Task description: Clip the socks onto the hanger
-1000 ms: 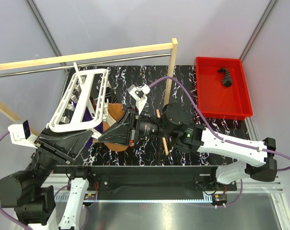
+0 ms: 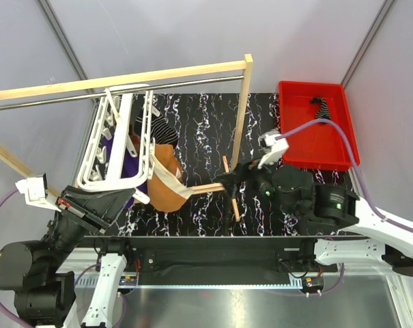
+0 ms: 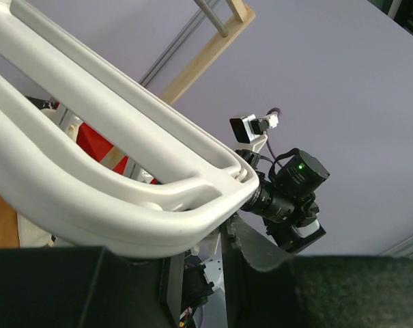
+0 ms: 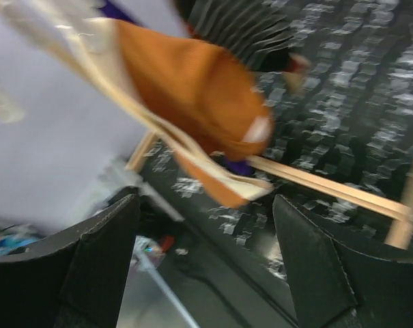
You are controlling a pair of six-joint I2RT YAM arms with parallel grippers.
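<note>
The white hanger (image 2: 117,147) hangs from the rod at the left, its near edge at my left gripper (image 2: 130,197), which is shut on it. In the left wrist view the hanger's rounded corner (image 3: 213,198) fills the space above the fingers. An orange sock with a cream band (image 2: 166,184) hangs at the hanger's right side; a black striped sock (image 2: 164,131) and a purple sock (image 2: 130,164) hang behind it. To the right, my right gripper (image 2: 228,183) stands open and clear of the orange sock (image 4: 192,85). Whether a clip grips that sock is hard to tell.
A red bin (image 2: 315,147) at the far right holds a striped sock (image 2: 321,109). The wooden frame (image 2: 241,116) rises beside my right gripper, with its foot (image 2: 231,191) on the black marbled table (image 2: 199,130).
My right gripper has pulled back rightward from the hanger's near right corner. The hanger has swung slightly, and more of the orange sock and its cream band shows. The left arm has barely moved.
</note>
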